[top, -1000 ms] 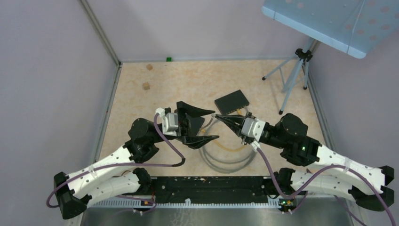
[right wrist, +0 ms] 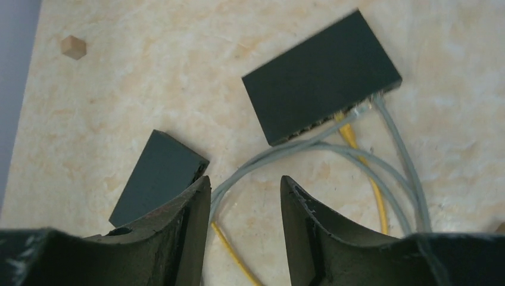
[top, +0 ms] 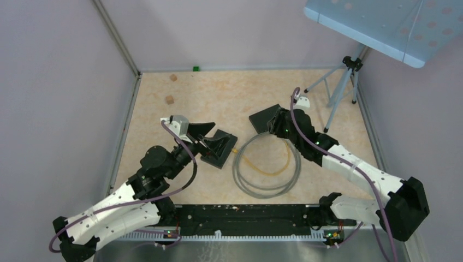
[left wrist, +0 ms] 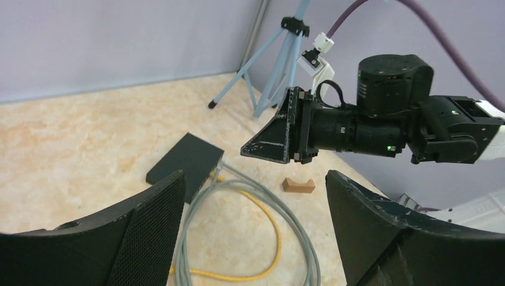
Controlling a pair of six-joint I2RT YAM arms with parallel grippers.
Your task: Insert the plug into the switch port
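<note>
In the top view, my left gripper (top: 215, 136) stands open over the left black box (top: 214, 158); its wide fingers frame an empty gap in its wrist view. My right gripper (top: 277, 124) is raised near the right black switch box (top: 262, 115), open and empty in its own view, pointing down. In the right wrist view the switch box (right wrist: 318, 77) has grey cable ends and a yellow cable (right wrist: 375, 196) at its front edge. The yellow cable's other end leads toward the smaller box (right wrist: 158, 176). Whether any plug is seated cannot be told.
A coiled grey cable (top: 240, 180) lies in the middle of the table. Small wooden blocks (top: 170, 100) are at the back left, another (left wrist: 298, 186) on the right. A blue tripod (top: 341, 87) stands at the back right. The back middle is clear.
My right gripper has sunk and swung back and right, turning downward, away from my left gripper. Along the way, the right gripper let the end of the grey cable drop from its fingers onto the table. The left gripper has moved slightly left.
</note>
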